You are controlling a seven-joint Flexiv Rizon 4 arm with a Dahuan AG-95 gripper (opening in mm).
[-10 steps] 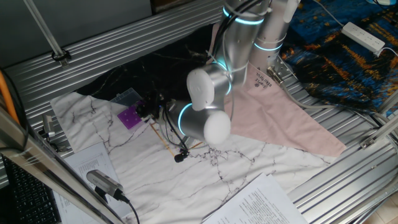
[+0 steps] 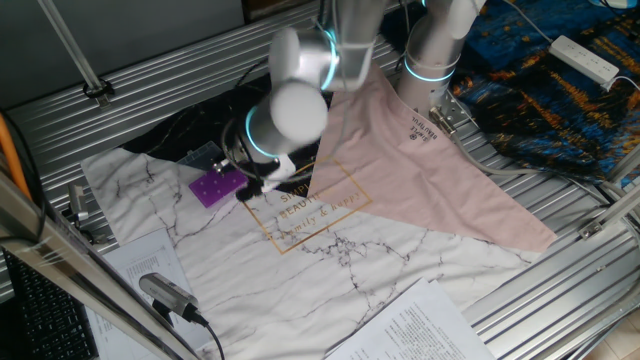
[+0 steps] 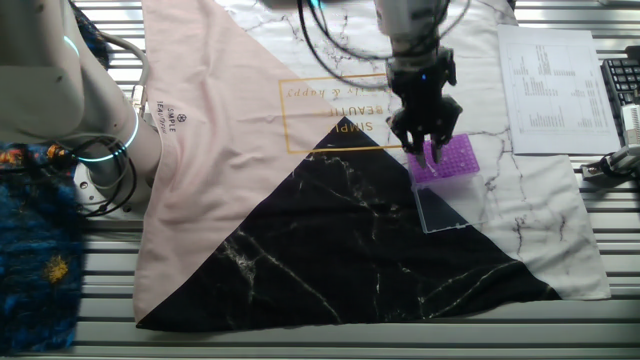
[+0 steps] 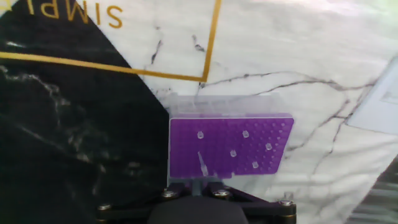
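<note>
A purple perforated rack [image 4: 231,146] with a clear base lies on the marble-print cloth, several small clear tubes standing in it. One longer clear tube [image 4: 203,164] leans near the rack's lower left, close in front of my gripper. The black fingers are close together at the bottom of the wrist view, with something greyish between them. Whether they grip anything is unclear. In exterior view 2, the gripper [image 3: 430,152] points down over the rack [image 3: 447,158], with a clear sliver at its fingertips. The arm partly covers the gripper in exterior view 1.
A clear lid [image 3: 441,212] adjoins the rack on the black part of the cloth. Printed sheets [image 2: 415,325] lie at the front, and a small camera [image 2: 170,293] stands front left. The pink part of the cloth [image 3: 205,130] is bare.
The forearm and wrist have swung left and back in exterior view 1, bringing the wrist more upright beside the rack. The rack stays in place.
</note>
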